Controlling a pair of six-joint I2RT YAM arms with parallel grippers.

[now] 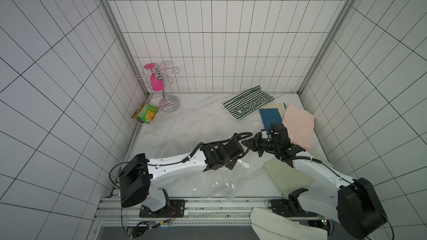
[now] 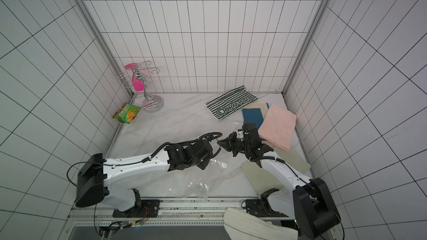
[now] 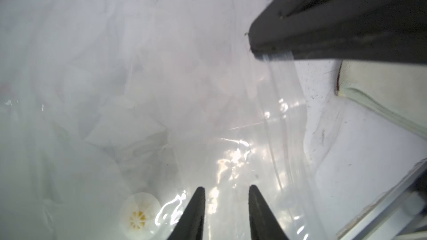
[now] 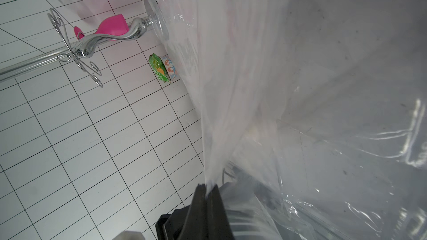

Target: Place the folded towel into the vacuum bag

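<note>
A transparent vacuum bag (image 1: pixel 222 182) lies at the front middle of the counter; the left wrist view shows its round valve (image 3: pixel 138 213). My left gripper is over the bag, fingers apart with bag plastic behind them. My right gripper is shut at the bag's edge, with thin plastic rising from its fingertips. In both top views the two grippers are close together. Folded towels lie at the right: pink (image 1: pixel 297 122), blue (image 1: pixel 269 115), pale green (image 1: pixel 284 173) and striped (image 1: pixel 246 102).
A metal stand (image 1: pixel 169 104) with pink items and a green snack packet (image 1: pixel 146 113) are at the back left. A cream cloth (image 1: pixel 284 224) lies at the front edge. The back middle of the counter is clear.
</note>
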